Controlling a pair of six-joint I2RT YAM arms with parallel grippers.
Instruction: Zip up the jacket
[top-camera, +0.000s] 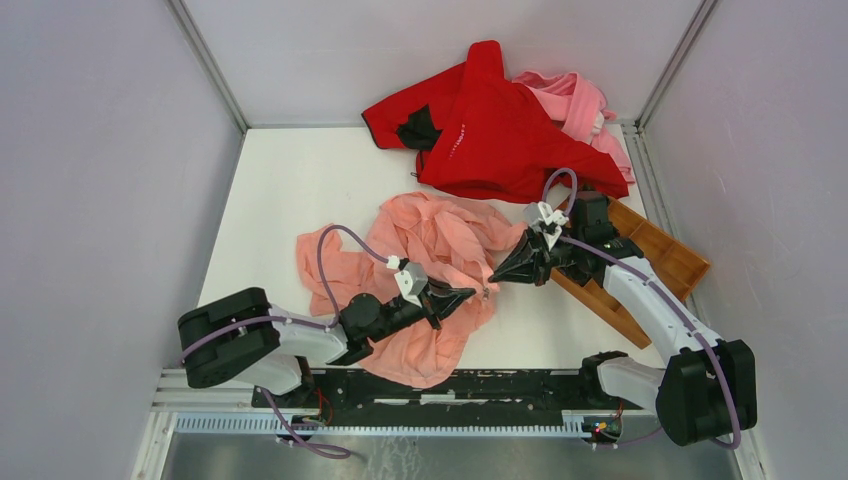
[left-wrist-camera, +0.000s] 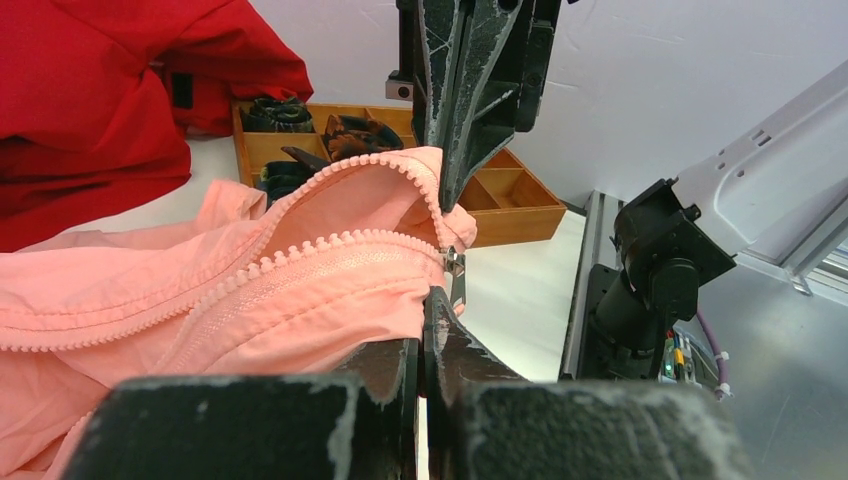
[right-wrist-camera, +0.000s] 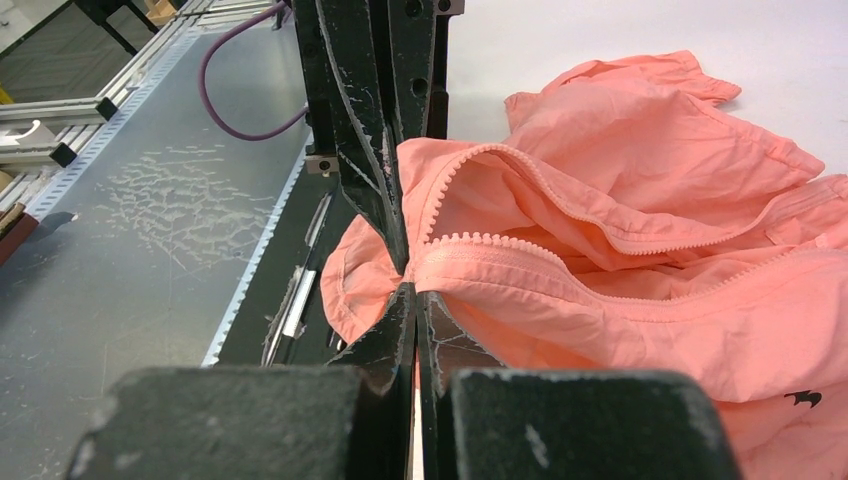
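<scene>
The salmon-pink jacket lies crumpled on the table, its zipper rows apart and arching up to meet near the hem. A metal zipper slider with its pull tab sits at that meeting end. My left gripper is shut on the jacket fabric just below the slider; its fingertips show at the cloth edge in the left wrist view. From the other side, my right gripper is shut with its tips at the hem's corner, a thin fold of fabric between them. The tips are close together.
A red garment with pink cloth behind it covers the back of the table. On the right stands a wooden divided box, partly under the right arm. White table is bare at the left.
</scene>
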